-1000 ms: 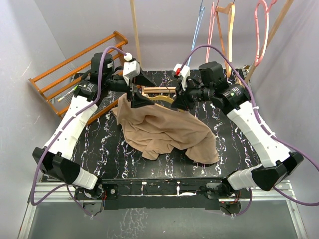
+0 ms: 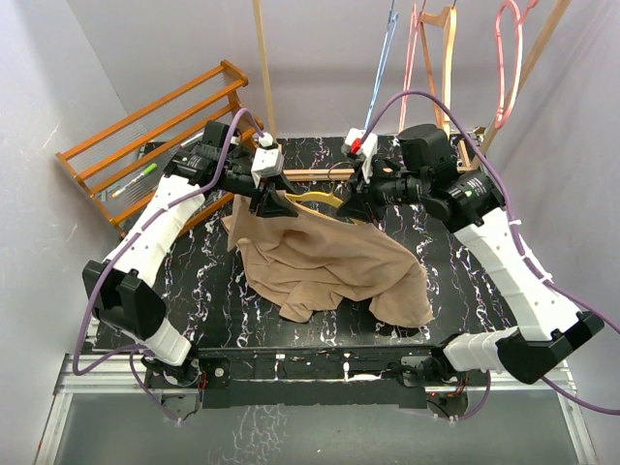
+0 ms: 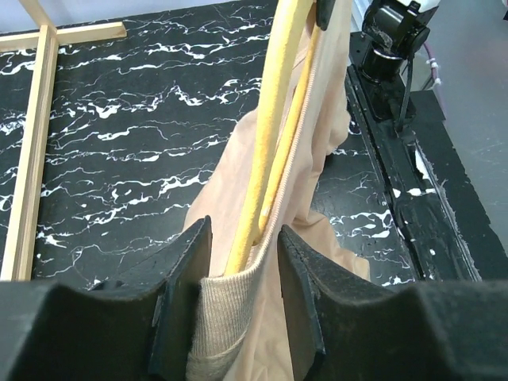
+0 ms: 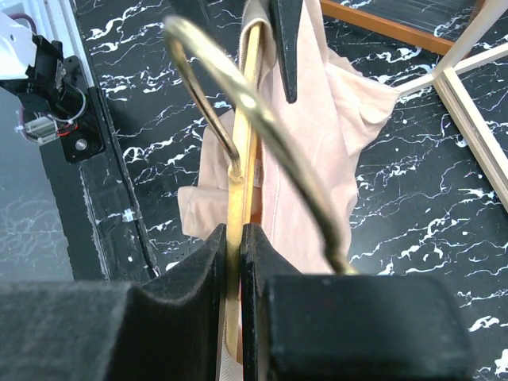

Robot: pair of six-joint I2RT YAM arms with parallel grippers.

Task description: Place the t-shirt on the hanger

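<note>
A tan T-shirt (image 2: 329, 271) hangs between the grippers on a yellow hanger (image 2: 312, 198), its lower folds over the dark surface. In the left wrist view the shirt's edge (image 3: 226, 317) and hanger end lie between the fingers of my left gripper, which stand part open around them. My right gripper is shut on the yellow hanger, whose metal hook crosses the right wrist view, blurred.
A wooden slatted rack (image 2: 155, 119) leans at the back left. Wooden bars (image 3: 40, 119) stand behind the shirt, with spare hangers (image 2: 504, 68) hanging at the upper right. The marbled surface (image 2: 465, 291) is clear at right.
My left gripper has moved down and right toward the hanger and shirt edge. My right gripper, with the hanger, has shifted slightly right and down, and the shirt with it.
</note>
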